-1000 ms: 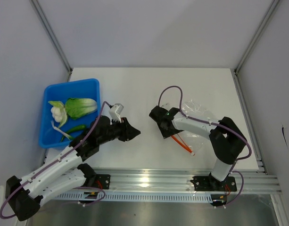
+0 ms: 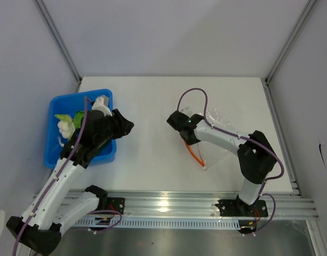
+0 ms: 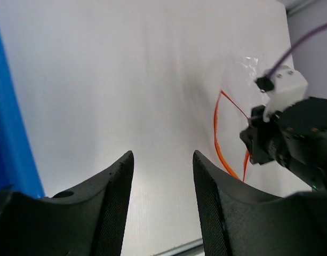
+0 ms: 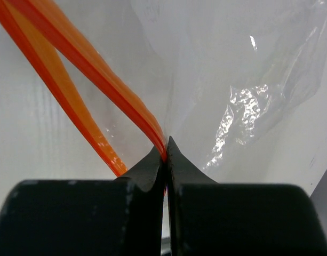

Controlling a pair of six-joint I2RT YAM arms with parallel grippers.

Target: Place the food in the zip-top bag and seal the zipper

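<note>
A clear zip top bag point(image 2: 219, 120) with an orange zipper strip point(image 2: 193, 153) lies on the right half of the table. My right gripper is shut on the rim of its mouth; beside it the two orange strips point(image 4: 94, 69) spread apart. My left gripper stands part open with nothing between its fingers, above the table by the blue bin's right wall. In the top view the bin holds a pale cauliflower point(image 2: 65, 129) and a green leafy vegetable point(image 2: 78, 118), the latter mostly hidden by the left arm.
The blue bin point(image 2: 55, 114) stands at the left of the white table point(image 2: 152, 96). Between bin and bag the tabletop is bare. The right arm reaches in over the bag's near part.
The left arm has swung left and back, now covering part of the bin. My right gripper has shifted slightly left, and the orange strip has moved left with it.
</note>
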